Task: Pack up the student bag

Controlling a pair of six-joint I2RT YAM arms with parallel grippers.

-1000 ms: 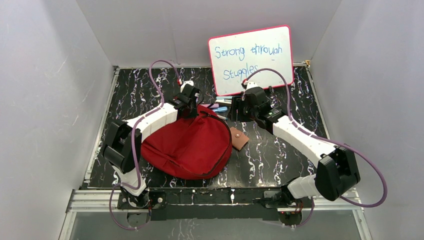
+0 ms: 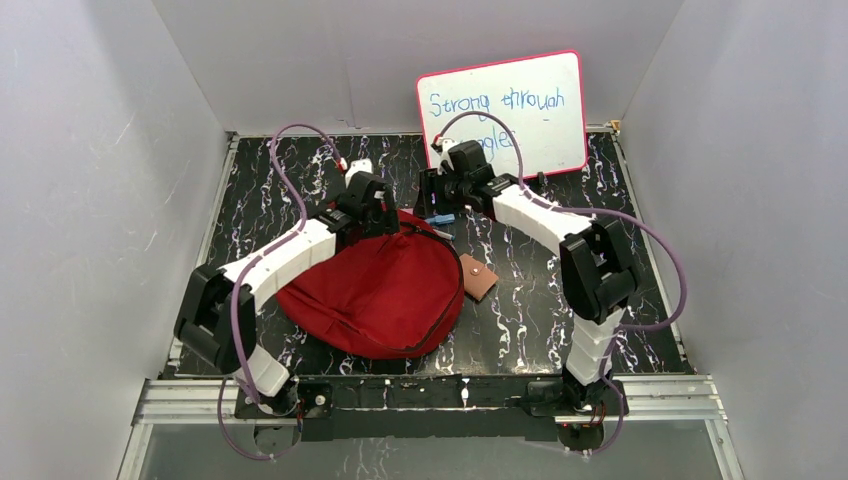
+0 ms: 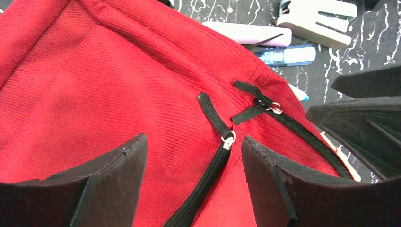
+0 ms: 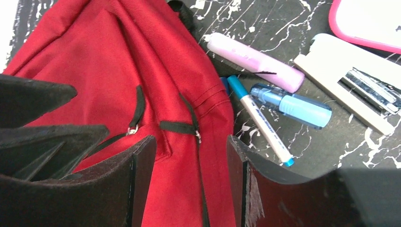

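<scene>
The red bag (image 2: 380, 300) lies on the dark marbled table, left of centre. Two black zip ends with metal pulls (image 3: 228, 142) show near its back edge. Over this part of the bag, my left gripper stands open, nothing between its fingers. My right gripper, open and empty too, hovers above the bag's edge. Beyond the bag lie a lilac tube (image 4: 255, 61), a blue clear bottle (image 4: 300, 109), a blue-capped marker (image 4: 265, 125) and a white stapler-like item (image 4: 340, 80). A brown wallet (image 2: 477, 277) rests at the bag's right side.
A pink-framed whiteboard (image 2: 500, 110) with blue handwriting leans at the back. The two grippers are close together, each showing at the edge of the other's wrist view. The table's right side is bare.
My right arm has moved left toward the bag's back edge, now covering part of the whiteboard's writing. The left gripper has shifted slightly left. The bag looks the same apart from a small shift at its left edge.
</scene>
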